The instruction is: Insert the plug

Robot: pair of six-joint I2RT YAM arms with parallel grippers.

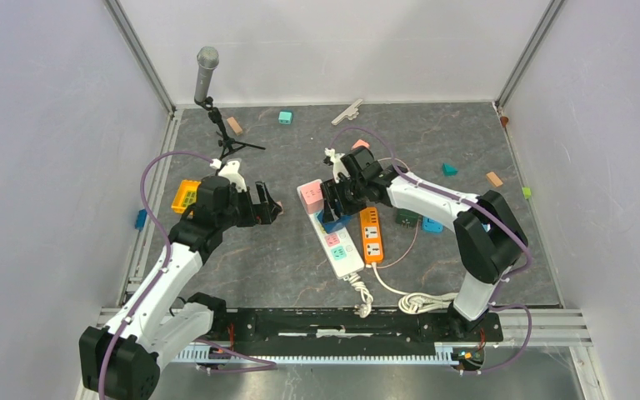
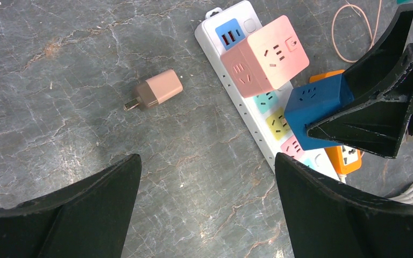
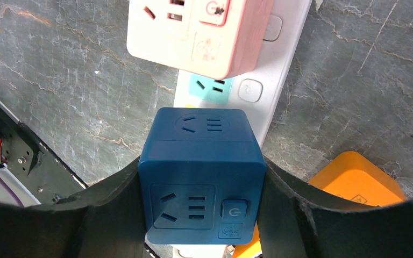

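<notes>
My right gripper is over the white power strip, its fingers around a blue cube socket adapter, which sits at the strip's coloured sockets beside a pink cube adapter. In the left wrist view the blue cube is low over the yellow socket; whether it is seated cannot be told. My left gripper stands open at the left, empty, with a beige plug on the table before it.
An orange power strip lies right of the white one, with coiled cables below. A microphone stand and a yellow tray are at the left. Small blocks are scattered at the back.
</notes>
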